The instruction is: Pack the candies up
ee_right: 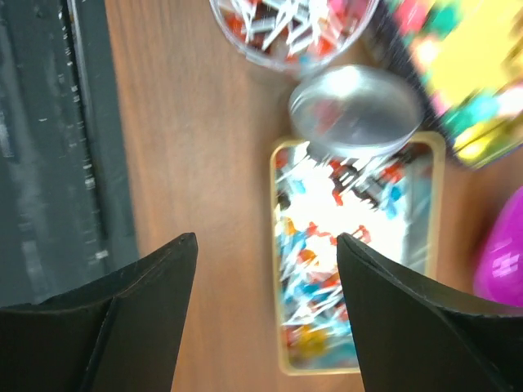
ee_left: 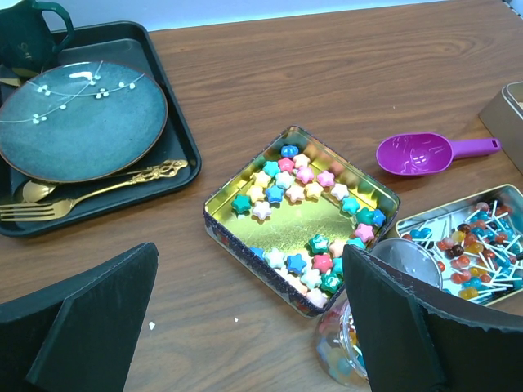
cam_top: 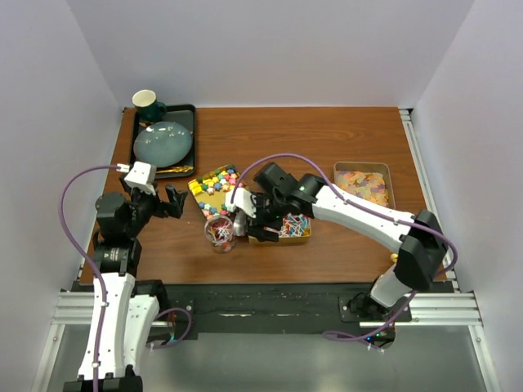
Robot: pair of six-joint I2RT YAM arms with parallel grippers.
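Note:
A clear jar point(cam_top: 219, 235) holding lollipops stands near the table's front, left of the gold-rimmed lollipop tin point(ee_right: 282, 327). Between jar and tin is a round silver lid point(ee_right: 355, 110), overlapping the tin's near end in the right wrist view; whether it rests on the rim I cannot tell. Above the lollipop tin my right gripper hangs open and empty. A second tin point(ee_left: 298, 220) holds star-shaped candies. My left gripper is open at the left, nothing between its fingers.
At the back left, a dark tray point(cam_top: 186, 118) carries a blue plate point(cam_top: 163, 143), green mug point(cam_top: 149, 106) and gold cutlery. A purple scoop point(ee_left: 417, 153) lies behind the lollipop tin. An orange-filled box point(cam_top: 364, 184) sits at the right. The table's back middle is clear.

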